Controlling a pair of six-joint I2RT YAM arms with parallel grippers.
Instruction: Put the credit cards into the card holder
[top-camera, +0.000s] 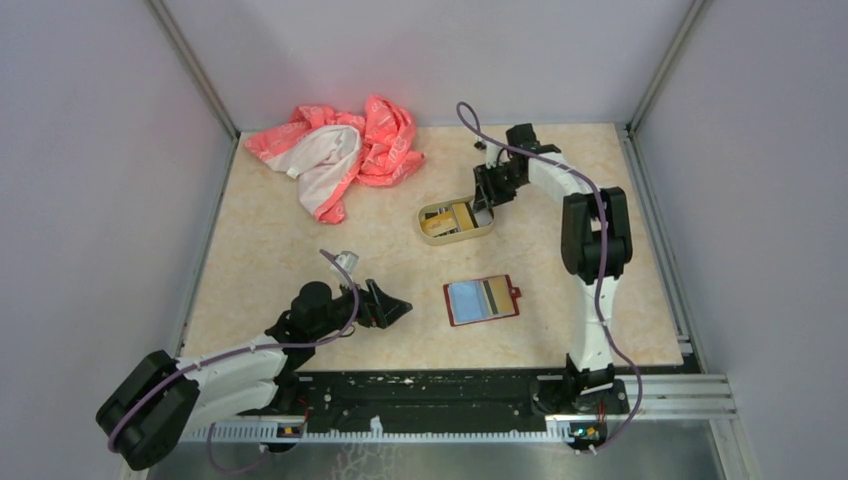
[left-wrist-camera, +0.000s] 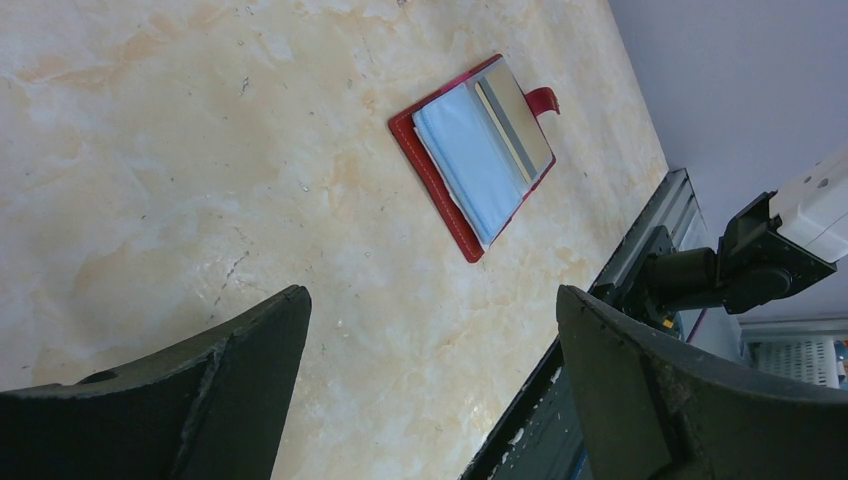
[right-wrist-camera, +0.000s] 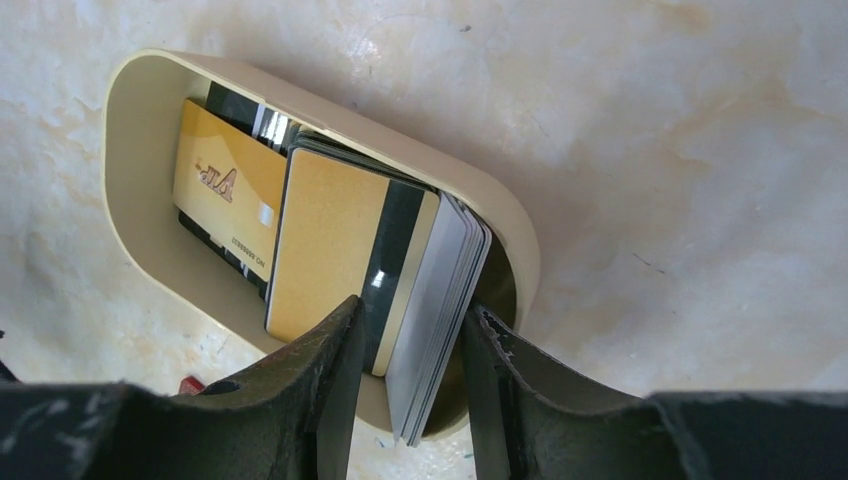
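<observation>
A beige oval box (top-camera: 440, 238) holds yellow, dark and silver cards (right-wrist-camera: 325, 240). My right gripper (top-camera: 485, 190) is over its right end; in the right wrist view its fingertips (right-wrist-camera: 350, 325) stand part open either side of the edge of a silver card stack (right-wrist-camera: 440, 290). Whether they touch it is unclear. The red card holder (left-wrist-camera: 430, 185) lies open below the box in the top view, with blue and tan cards in it. My left gripper (top-camera: 385, 305) stands open and empty, left of the holder.
A crumpled pink and white cloth (top-camera: 385, 140) lies at the back left. The middle and left of the table are mostly bare. A purple cable hangs along each arm.
</observation>
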